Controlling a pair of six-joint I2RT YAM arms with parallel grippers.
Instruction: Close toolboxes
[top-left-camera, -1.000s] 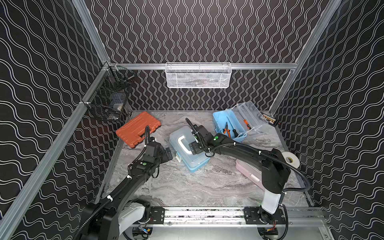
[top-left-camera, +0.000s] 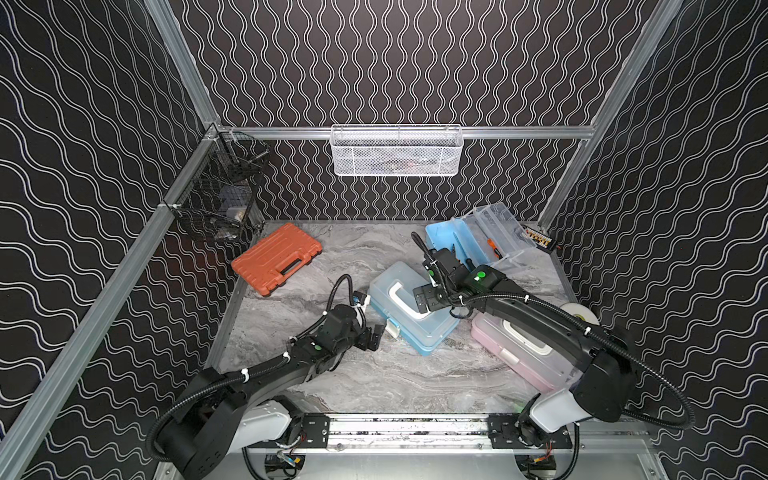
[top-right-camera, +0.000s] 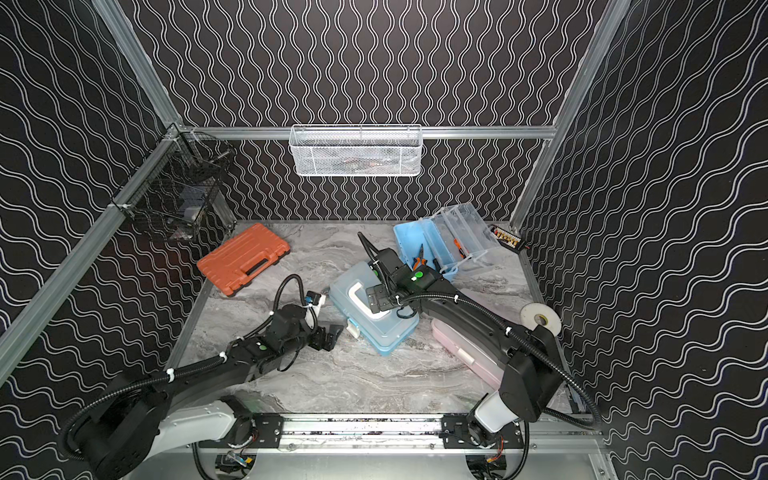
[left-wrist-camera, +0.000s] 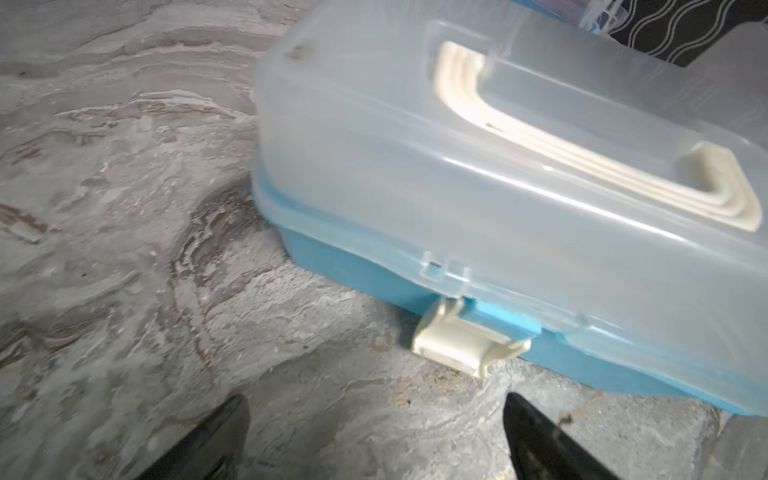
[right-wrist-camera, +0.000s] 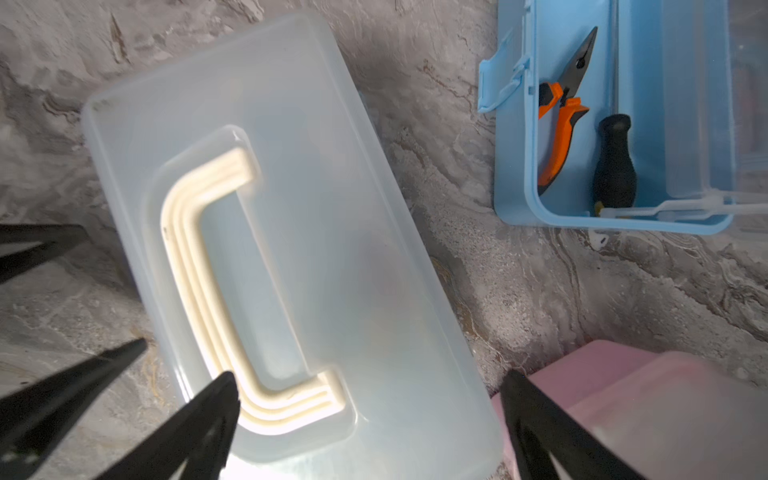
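The middle toolbox (top-left-camera: 392, 300) has a blue base and a clear lid that rests down over it. At its front the cream latch (left-wrist-camera: 464, 340) sticks outward, not lying flat against the wall. My left gripper (top-left-camera: 369, 337) is open, low in front of that latch and apart from it. Over the lid, by the cream handle (right-wrist-camera: 212, 288), my right gripper is open with nothing held; whether it touches the lid cannot be told. Behind stands a second blue toolbox (right-wrist-camera: 512, 152), its clear lid (top-left-camera: 504, 228) thrown back, pliers (right-wrist-camera: 561, 132) and a screwdriver (right-wrist-camera: 614, 164) inside.
A pink toolbox (top-left-camera: 500, 352) lies under my right arm, its lid looking down. An orange case (top-left-camera: 276, 257) sits at the back left and a tape roll (top-right-camera: 541, 318) at the right edge. The front left table is bare.
The middle toolbox has slid to the right, and my right gripper above it has moved the same way. My left gripper has come right and forward, nearer the latch.
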